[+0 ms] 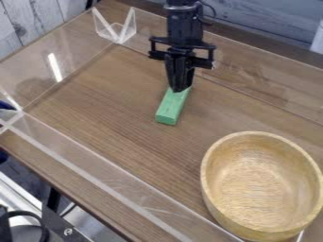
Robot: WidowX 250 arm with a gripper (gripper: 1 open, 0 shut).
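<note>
My black gripper [178,77] hangs at the top centre of the camera view, its fingers pointing down at the upper end of a green block [172,108]. The fingers look shut, and whether they touch the block cannot be told. The block lies lengthwise on the wooden table [94,132].
A large round beige bowl [259,184] takes up the lower right. A clear plastic object [113,25] stands at the upper left. Black cabling [19,227] lies at the bottom left corner. The middle left of the table is clear.
</note>
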